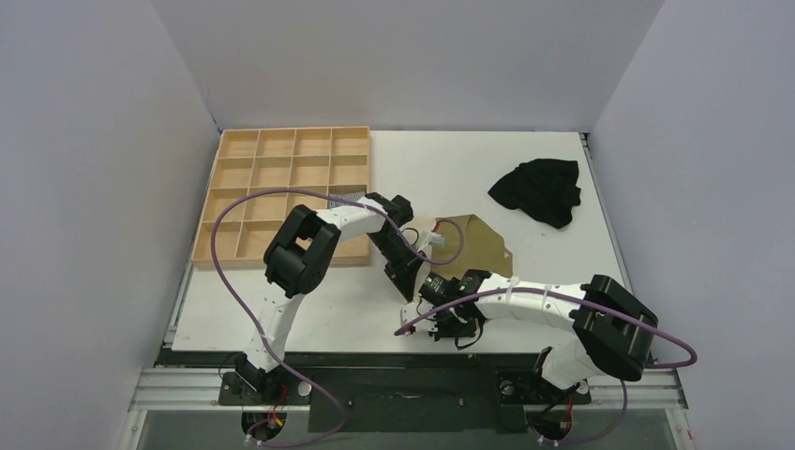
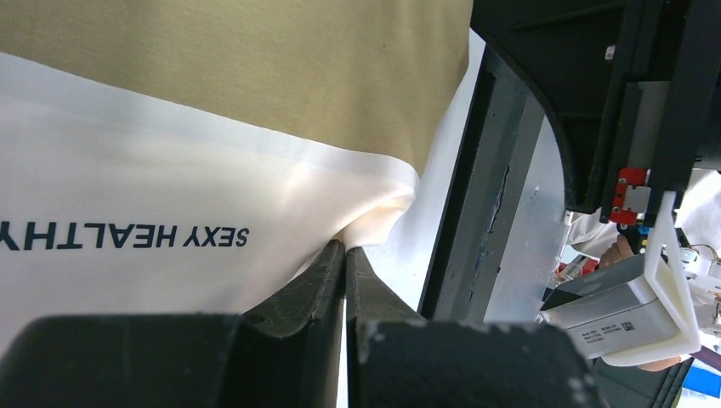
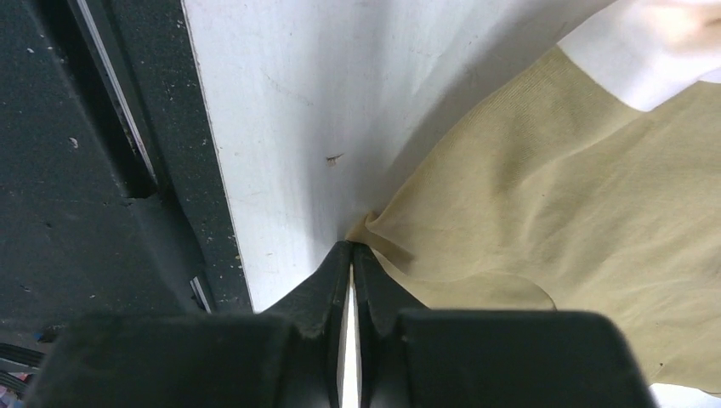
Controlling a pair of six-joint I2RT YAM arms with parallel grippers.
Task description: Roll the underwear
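Khaki underwear [image 1: 473, 246] with a white waistband printed "SEXY HEALTHY" [image 2: 136, 212] lies flat on the white table, partly hidden under both arms. My left gripper is shut on the folded edge of the white band beside the khaki fabric. My right gripper is shut on a small pinched khaki corner [image 3: 366, 229] near the table's front edge. In the top view both grippers sit close together over the underwear's near left part.
A wooden compartment tray [image 1: 234, 197] with striped cloth stands at the back left. Black folded cloth [image 1: 539, 187] lies at the back right. The table's front edge [image 3: 217, 153] is close to my right gripper.
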